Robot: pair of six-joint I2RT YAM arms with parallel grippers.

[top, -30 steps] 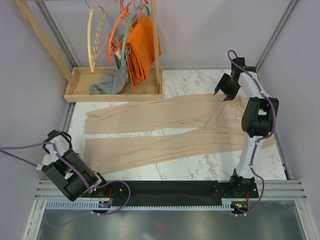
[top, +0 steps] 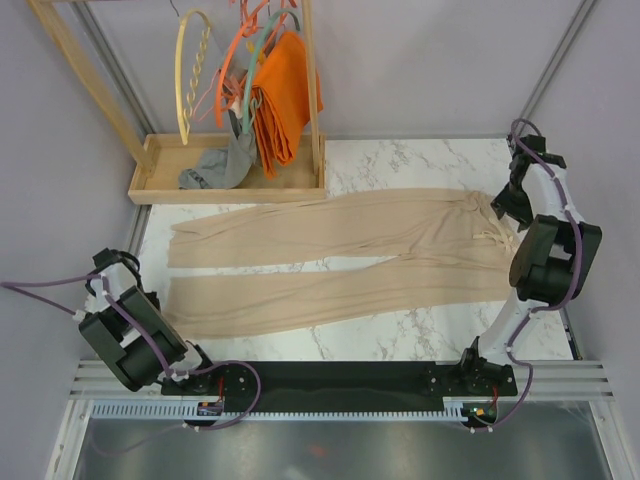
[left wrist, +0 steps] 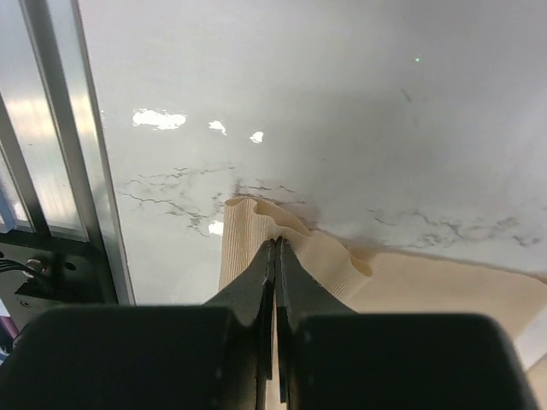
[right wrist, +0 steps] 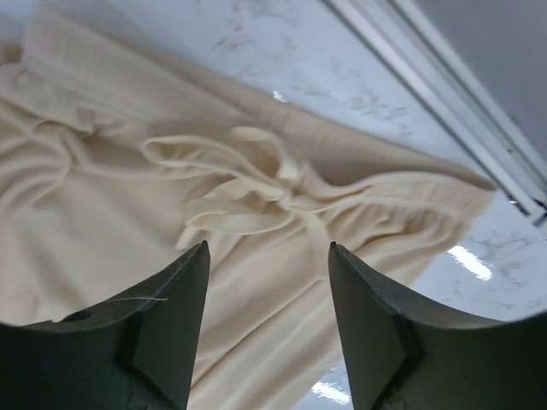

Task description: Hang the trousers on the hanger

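The beige trousers (top: 330,225) lie flat across the table, legs to the left, waistband with a tied drawstring (right wrist: 286,196) at the right. My left gripper is shut at the lower leg's hem (left wrist: 242,235), the cloth bunched round its tips; whether any is pinched cannot be told. My right gripper is open above the waistband, nothing between its fingers. Hangers (top: 181,60) hang on a wooden rack (top: 147,195) at the back left.
An orange cloth (top: 285,95) and a grey cloth (top: 210,170) are on the rack. Bare marble (top: 400,160) shows at the back right. Walls and metal rails border the table.
My right arm has moved rightward to over the waistband's right edge. The left arm has shifted only slightly at the lower leg's end.
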